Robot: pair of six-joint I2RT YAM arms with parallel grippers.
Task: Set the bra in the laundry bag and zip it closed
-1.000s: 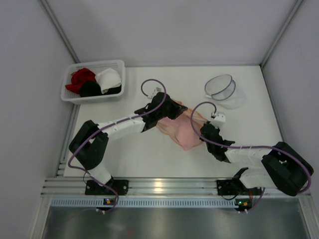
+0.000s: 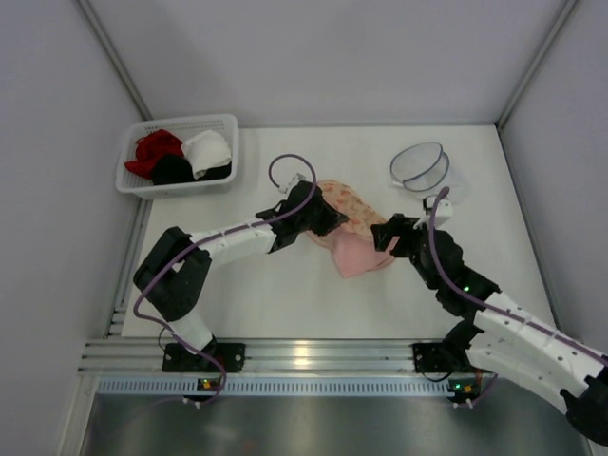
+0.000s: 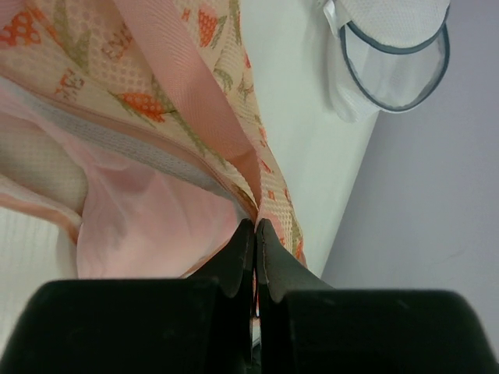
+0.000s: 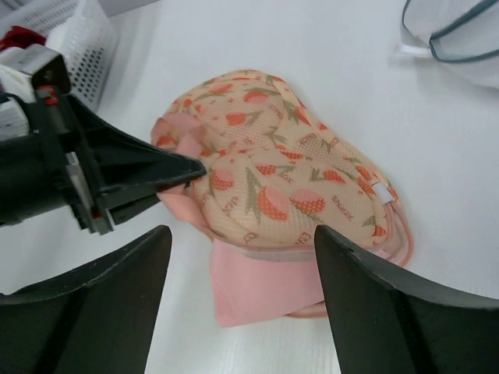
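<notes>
The floral mesh laundry bag [image 2: 347, 204] lies on the table, a pink cloth [image 4: 265, 280] showing below the patterned fabric in the right wrist view. My left gripper is shut on the edge of the fabric, with a pink strap running into its fingertips. My right gripper [image 2: 385, 237] stands open at the right of the fabric; in the right wrist view nothing is between its fingers. The white mesh laundry bag [image 2: 418, 166] with grey rim lies at the back right, apart from the fabric.
A white basket [image 2: 133, 176] with red, black and white cloths stands at the back left. The table [image 2: 209, 304] is clear at the front left and along the back middle. Grey walls surround the table.
My right gripper has come away from the fabric, rising to the right, and is now open. My left gripper has shifted slightly left and toward the front.
</notes>
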